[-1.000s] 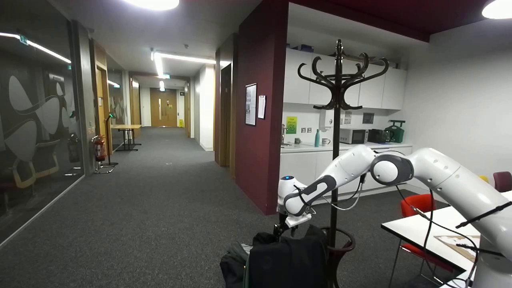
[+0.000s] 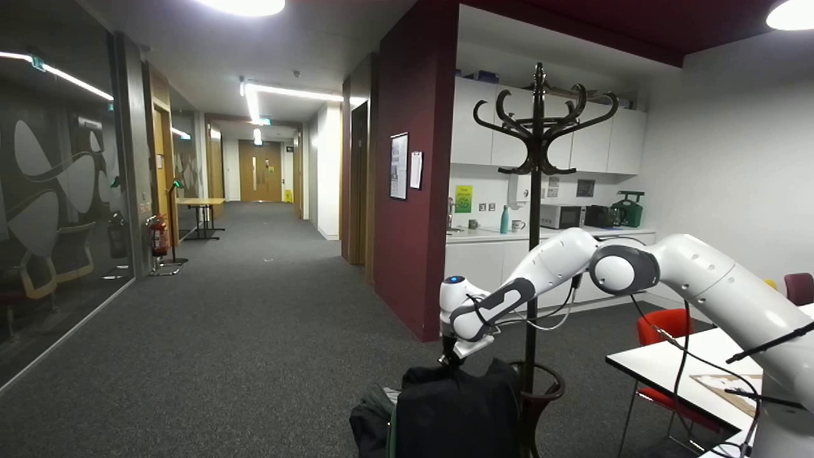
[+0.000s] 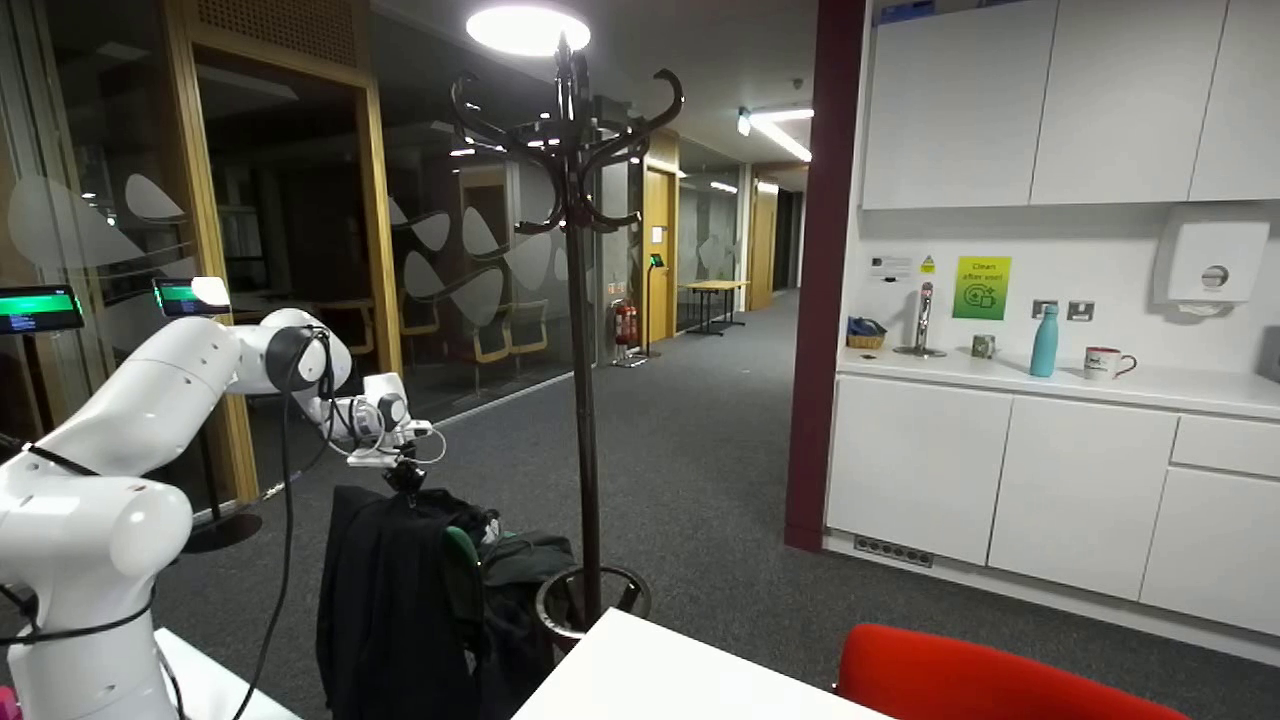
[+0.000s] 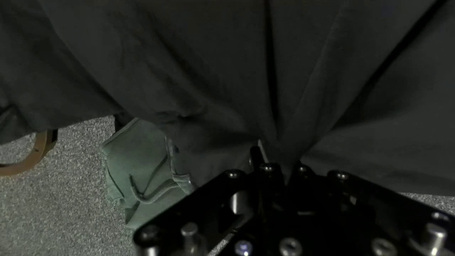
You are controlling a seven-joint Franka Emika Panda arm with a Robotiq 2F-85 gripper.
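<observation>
A black coat (image 2: 458, 412) lies draped at the foot of the coat stand, seemingly over a chair back. In the wrist view its dark cloth (image 4: 239, 85) fills the upper part, with folds running together at the fingertips. My gripper points down at the coat's upper edge and is shut on a pinch of this cloth. From the other side, the gripper (image 3: 405, 480) touches the top of the hanging coat (image 3: 396, 600). The dark wooden coat stand (image 3: 582, 360) rises beside it, its upper hooks bare.
Below the coat, a green-grey garment (image 4: 143, 170) with a cord shows against the carpet. A white table (image 3: 708, 684) and a red chair (image 3: 984, 672) stand near the stand. The stand's lower ring (image 2: 553, 378) is close to the coat. Open carpet lies towards the corridor.
The fingers, apart a second ago, have come together on the coat's top edge. The wrist has shifted very slightly; the coat stays nearly where it was.
</observation>
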